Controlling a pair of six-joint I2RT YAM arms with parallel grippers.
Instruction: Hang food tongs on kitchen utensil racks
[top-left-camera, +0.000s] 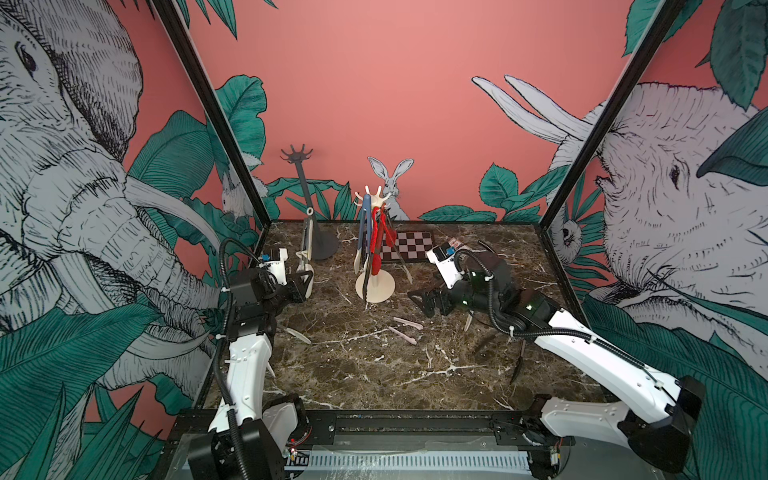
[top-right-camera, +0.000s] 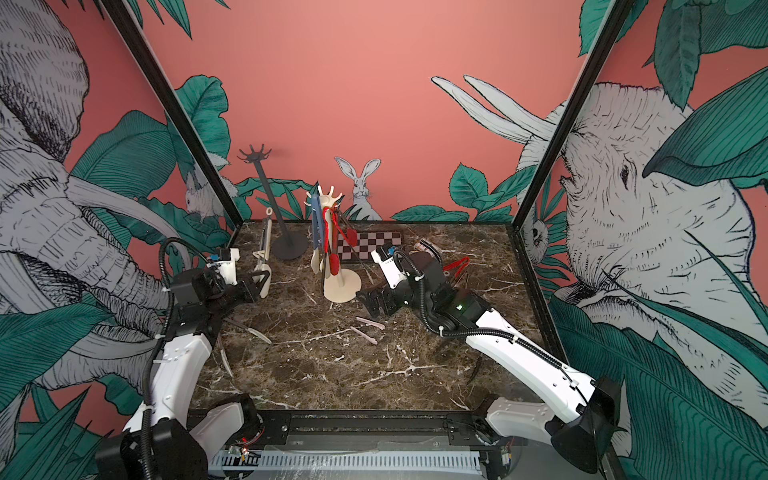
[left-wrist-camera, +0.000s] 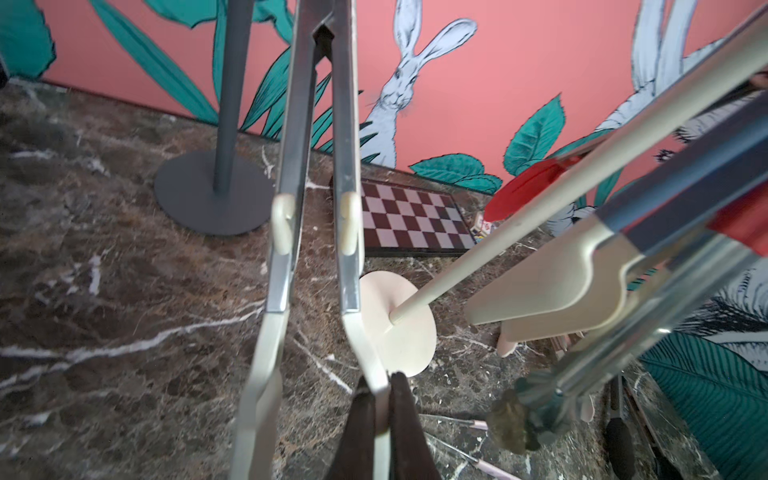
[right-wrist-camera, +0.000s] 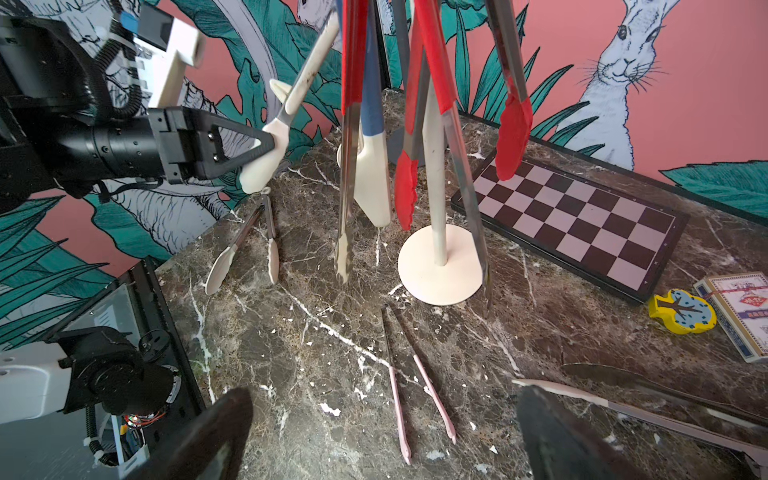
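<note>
My left gripper is shut on one white-tipped arm of the steel food tongs (left-wrist-camera: 297, 144). The tongs stand upright off the table, joined end up, with their other arm free; the right wrist view shows the white head (right-wrist-camera: 268, 156) in the fingers. To their right is the white utensil rack (top-left-camera: 376, 286), hung with blue-handled tongs (right-wrist-camera: 372, 88) and red-handled tongs (right-wrist-camera: 352, 64). Behind them stands the empty dark rack (top-left-camera: 305, 188). My right gripper is open right of the white rack, holding nothing.
Pink-tipped tongs (right-wrist-camera: 397, 408) lie on the table in front of the white rack. More tongs (right-wrist-camera: 224, 268) lie at left, and others (right-wrist-camera: 592, 393) at right. A checkered board (right-wrist-camera: 572, 220) and a card box (right-wrist-camera: 740, 308) lie farther back.
</note>
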